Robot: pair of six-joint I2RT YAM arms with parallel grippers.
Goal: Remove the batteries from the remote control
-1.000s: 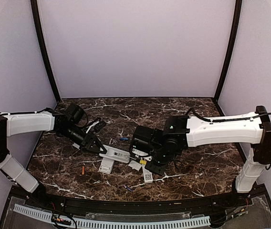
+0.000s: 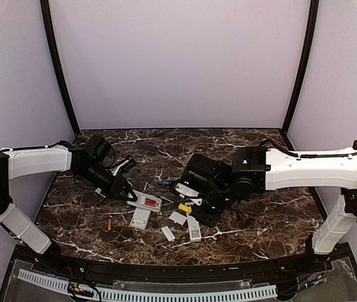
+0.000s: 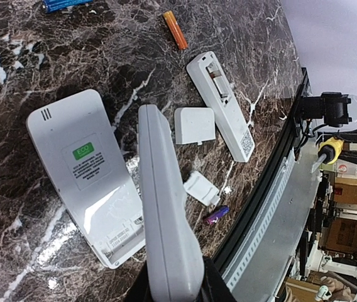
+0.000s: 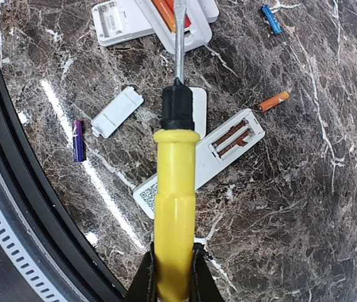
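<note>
My left gripper point(image 2: 130, 196) is shut on a white remote point(image 3: 166, 207), held above the table. Its battery bay is open in the top view, showing red-orange batteries point(image 2: 150, 202). In the right wrist view, the orange battery point(image 4: 164, 14) and a red one are partly behind the blade. My right gripper is shut on a yellow-handled screwdriver point(image 4: 175, 163). Its steel blade points at the remote's bay; whether it touches cannot be told. A small white battery cover point(image 4: 117, 112) lies loose on the table.
Two other white remotes lie on the marble table: one beneath the held one point(image 3: 87, 170), another with an empty bay point(image 4: 213, 151). A second white cover point(image 3: 194, 125) rests beside that one. Loose batteries are scattered about: orange point(image 4: 274, 100), blue point(image 4: 271, 19) and purple point(image 4: 78, 141).
The held remote's cover has come off and now lies on the table, baring the batteries. The screwdriver has shifted up-left toward the bay. The left arm has stayed nearly still.
</note>
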